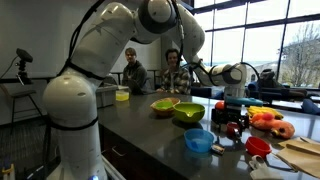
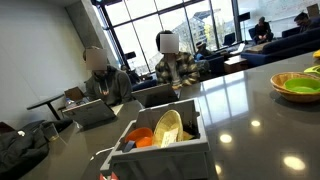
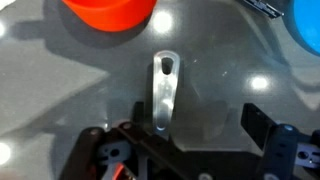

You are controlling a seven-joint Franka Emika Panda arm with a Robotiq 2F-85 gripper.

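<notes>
Pointing down at the dark table, my gripper is open, with its black fingers [image 3: 262,128] spread apart. A slim grey metal handle [image 3: 165,85] with a slot near its end shows in the wrist view, beside the left finger. Its lower part runs down between the arm's parts and is hidden. An orange-red bowl [image 3: 110,12] stands above it in that view, and part of a blue bowl [image 3: 308,22] shows at the top right. From exterior view 1 the gripper [image 1: 233,124] is low over the table, between the blue bowl [image 1: 199,141] and the red bowl [image 1: 258,146].
A green bowl [image 1: 188,112] and a woven basket [image 1: 165,105] stand farther back. Colourful items [image 1: 273,122] crowd the right side, near a brown paper bag. A grey bin [image 2: 190,158] holds several things. Two people are behind the table.
</notes>
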